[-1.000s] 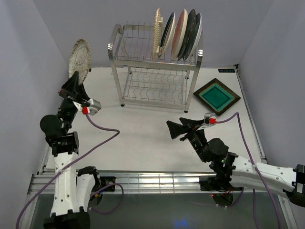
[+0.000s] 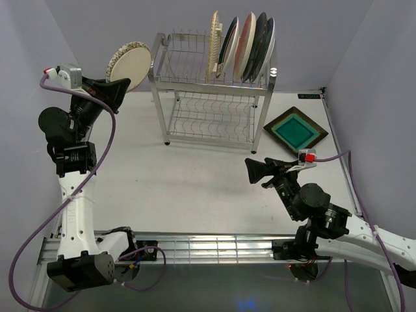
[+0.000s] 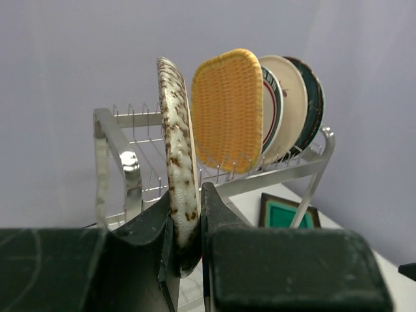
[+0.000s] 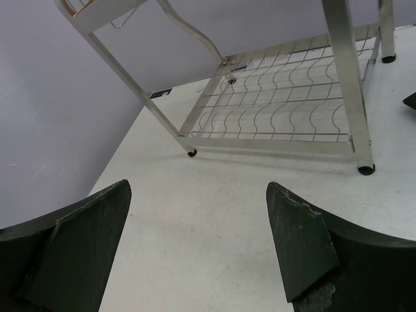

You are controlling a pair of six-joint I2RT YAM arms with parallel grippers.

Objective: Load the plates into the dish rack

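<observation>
My left gripper [image 2: 117, 88] is shut on a speckled cream plate [image 2: 130, 65], held upright just left of the metal dish rack [image 2: 175, 86]. In the left wrist view this plate [image 3: 175, 143] stands edge-on between the fingertips. The rack's upper tier holds several upright plates at its right, with a woven yellow one [image 3: 227, 110] at their left end; its left part is empty. My right gripper [image 2: 253, 169] stands open below the rack's right side, nothing between its fingers in the right wrist view.
A square green dish [image 2: 294, 132] with a dark rim lies right of the rack on the white table. The table's centre and the rack's lower tier [image 4: 279, 97] are empty. Grey walls close in on both sides.
The left arm has turned the held plate and swung it right, nearer the rack's upper left end. The right arm has moved slightly rightward.
</observation>
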